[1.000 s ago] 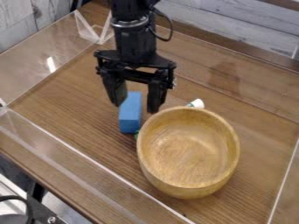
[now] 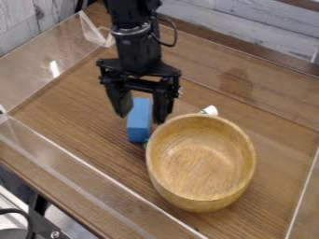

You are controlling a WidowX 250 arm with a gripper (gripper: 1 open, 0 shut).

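Observation:
My black gripper (image 2: 137, 101) hangs from the top centre, its fingers spread on either side of the upper part of a blue block (image 2: 141, 121). The block lies on the wooden table just left of a large tan bowl (image 2: 200, 177). Whether the fingers touch the block is hard to tell.
A small white object (image 2: 208, 112) lies behind the bowl's back rim. The wooden table (image 2: 62, 112) is clear at left and at back right. A white edge borders the top left, and a black cable lies at the bottom left.
My gripper has shifted slightly to the left around the block's upper part. The block and bowl look nearly unchanged.

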